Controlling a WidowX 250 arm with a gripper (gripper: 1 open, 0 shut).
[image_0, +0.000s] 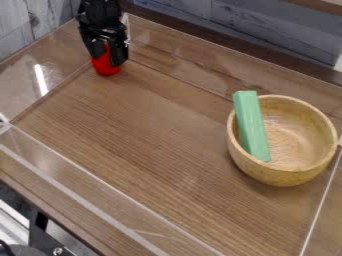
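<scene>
My black gripper (106, 46) reaches down at the top left over a red object (107, 62), with its fingers around or just above the object's top; whether it grips it cannot be told at this size. The red object rests on the brown wooden table (147, 170) near its back left.
A round tan wooden bowl (301, 135) sits at the right, with a long mint-green block (250, 125) lying in its left side. The middle and front of the table are clear. A grey wall edge runs along the back and left.
</scene>
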